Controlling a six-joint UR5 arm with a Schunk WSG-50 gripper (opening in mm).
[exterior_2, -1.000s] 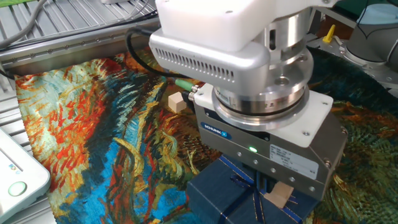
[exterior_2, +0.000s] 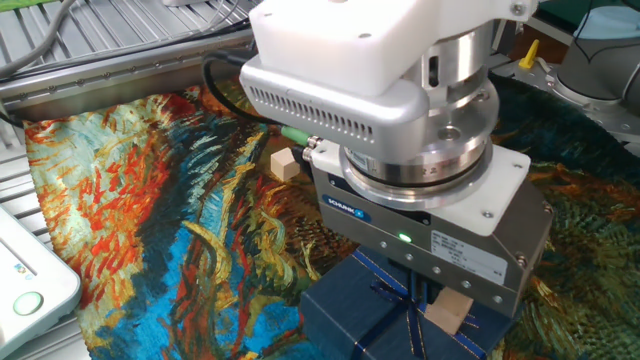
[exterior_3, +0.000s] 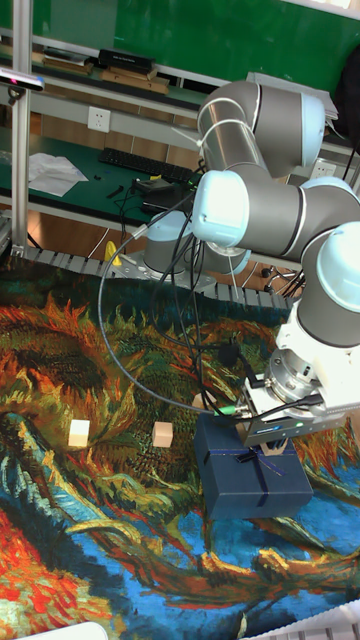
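A dark blue box (exterior_2: 345, 305) with a gold-edged blue ribbon lies on the patterned cloth, directly below my gripper (exterior_2: 418, 290). The gripper's dark fingers reach down to the ribbon at the box top. Close beside them on the lid is a small wooden block (exterior_2: 450, 312), partly covered by the gripper body in exterior view 2. Whether the fingers are apart or together, and whether they grip the ribbon, cannot be made out. From exterior view 3, the box (exterior_3: 256, 485) shows its long side, with the gripper over its far edge.
Two more wooden blocks stand on the cloth left of the box in exterior view 3: a pale one (exterior_3: 79, 432) and a browner one (exterior_3: 162, 434). A white device (exterior_2: 30, 275) sits at the left edge in exterior view 2. Cables loop beside the arm.
My gripper has shifted very slightly to the left in exterior view 2. The box and the blocks look unmoved.
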